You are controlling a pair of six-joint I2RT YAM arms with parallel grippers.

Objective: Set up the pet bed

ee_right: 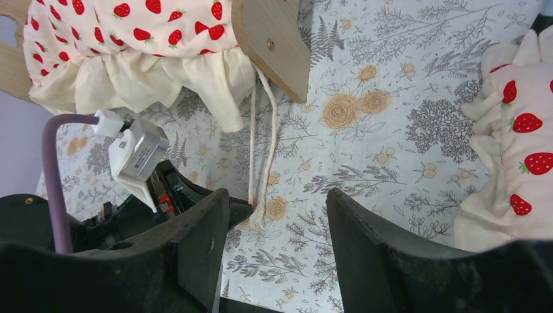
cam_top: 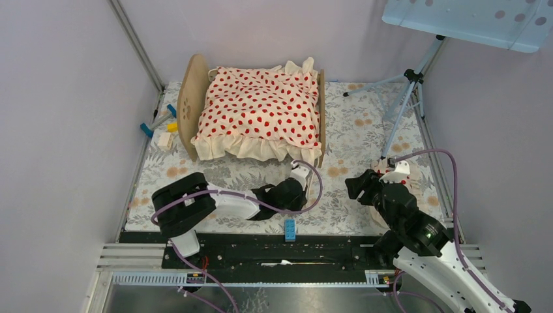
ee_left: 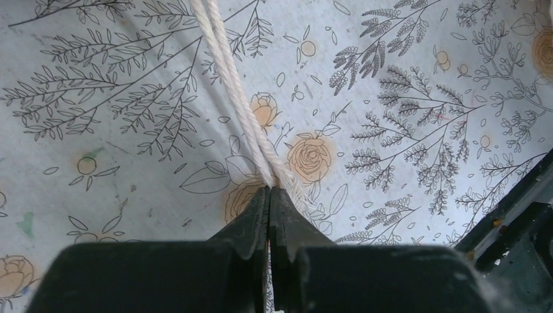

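Observation:
The pet bed's strawberry cushion [cam_top: 257, 107] fills the wooden frame between its headboard [cam_top: 190, 104] and a narrower end board [ee_right: 277, 49]. Two white cords [ee_left: 228, 78] run from that end board toward the table's front. My left gripper is shut at their lower, frayed end; whether a cord lies between its fingertips is unclear. My right gripper stands apart on the right, fingers spread with nothing between them, above the table beside a second strawberry fabric piece [ee_right: 531, 160].
A blue tripod stand [cam_top: 411, 88] stands at the back right. Blue and yellow pieces [cam_top: 171, 127] lie left of the bed, and a blue block [cam_top: 289, 229] sits at the front edge. The table right of the bed is mostly clear.

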